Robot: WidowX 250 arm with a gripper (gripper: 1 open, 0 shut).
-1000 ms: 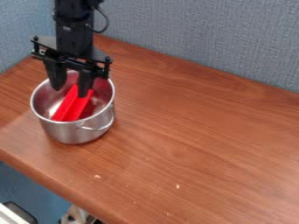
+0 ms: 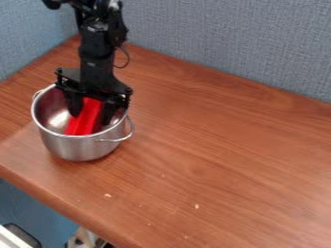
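A steel pot [image 2: 80, 145] with side handles stands at the left of the wooden table. Inside it lies a red oblong object [image 2: 84, 118]. My black gripper [image 2: 91, 101] reaches down into the pot over the red object, its fingers partly hidden by the rim and the object, so whether they grip it is unclear.
The rest of the wooden table [image 2: 233, 165] to the right is bare. A grey padded wall [image 2: 233, 44] runs along the back, and another panel is at the left. The table's edge is at the lower left.
My gripper has moved down into the pot, and its fingers appear closer together than before. The pot stands in about the same place.
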